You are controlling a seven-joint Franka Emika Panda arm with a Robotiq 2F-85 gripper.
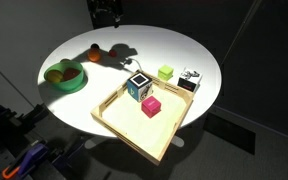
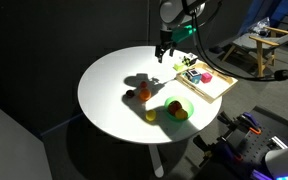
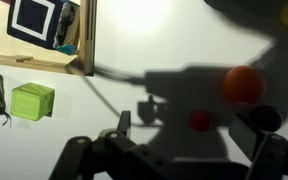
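My gripper is open above the white table, with nothing held between its fingers. Beneath it in the wrist view lies a small red ball [image 3: 201, 120], and an orange ball [image 3: 243, 85] sits up and to its right. A dark round item [image 3: 266, 118] is close to the right finger. The second exterior view shows the gripper [image 2: 162, 56] raised off the table, beyond the orange ball [image 2: 145, 94]. In the first exterior view the gripper [image 1: 106, 20] hangs at the far edge.
A wooden tray [image 1: 106, 123] holds a patterned cube [image 1: 139, 87] and a pink cube [image 1: 152, 106]. Beside it are a green cube [image 1: 165, 72] and a black-and-white box [image 1: 189, 79]. Round items fill a green bowl [image 1: 68, 86]. A yellow ball [image 2: 150, 116] lies near that bowl. The table's left part is clear in the second exterior view.
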